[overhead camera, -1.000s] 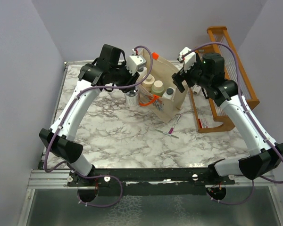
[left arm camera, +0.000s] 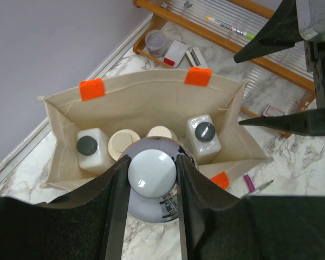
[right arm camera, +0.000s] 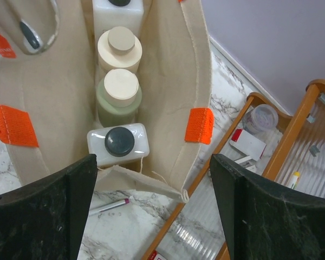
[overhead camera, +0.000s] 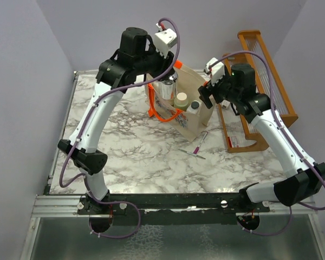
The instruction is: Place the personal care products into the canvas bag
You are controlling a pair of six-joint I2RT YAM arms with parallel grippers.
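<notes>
A cream canvas bag (overhead camera: 189, 122) with orange tabs holds several bottles: white ones with dark caps (left arm camera: 90, 153), a green one (right arm camera: 112, 109) and cream-lidded ones. My left gripper is shut on a silver bottle with a white cap (left arm camera: 152, 172), held over the bag's near side. My right gripper stands open at the bag's right end, nothing seen between its fingers.
A wooden rack (overhead camera: 286, 108) lies on the right, with a clear cup (right arm camera: 261, 117) and small boxes beside it. Pens (overhead camera: 191, 153) lie before the bag. The marble table's left and front are otherwise clear.
My left gripper has carried the silver bottle up and right, from beside the bag to above it. The right arm has barely moved.
</notes>
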